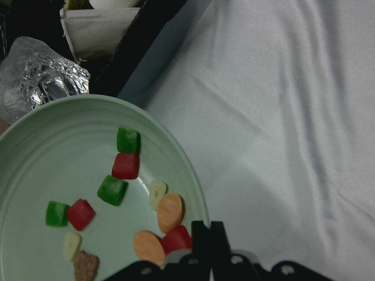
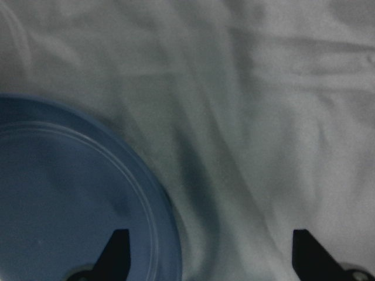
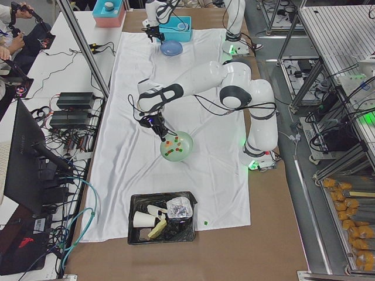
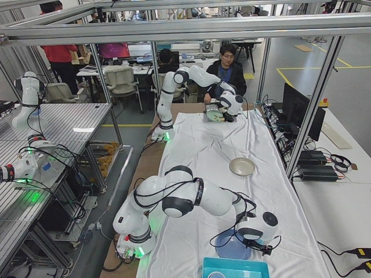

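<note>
My left gripper is shut on the rim of a pale green plate (image 3: 184, 153), holding food pieces: green cubes (image 1: 128, 140), red cubes (image 1: 126, 165), orange slices (image 1: 170, 211), pale pieces and a brown piece (image 1: 87, 266). In the camera left view that gripper (image 3: 162, 136) is at the plate's upper-left edge. My right gripper stands open over the white cloth at the edge of a blue plate (image 2: 70, 193), at the far end in the camera left view.
A black bin (image 3: 146, 240) with a cup, foil and other items sits at the near end. A beige plate (image 4: 242, 166) lies mid-table in the camera right view. A turquoise box (image 4: 235, 267) stands beside the blue plate. Much of the cloth is clear.
</note>
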